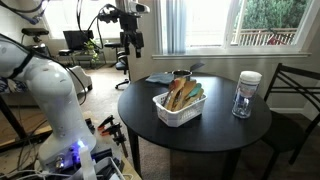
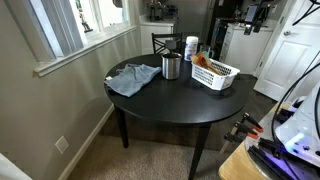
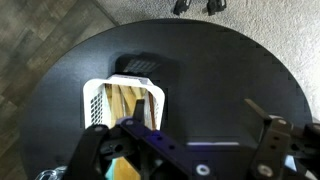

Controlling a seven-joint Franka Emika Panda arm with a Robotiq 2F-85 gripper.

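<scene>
My gripper hangs high above the left side of the dark round table. Its fingers stand wide apart in the wrist view, nothing between them. A white basket of wooden and coloured utensils sits on the table, well below the gripper. To the left of it in exterior view 2 are a metal pot and a crumpled grey-blue cloth. A white-topped canister stands upright towards the right.
A dark chair stands beside the table on the right. The window wall lies behind the cloth side. Bare tabletop stretches in front of the basket and cloth in exterior view 2.
</scene>
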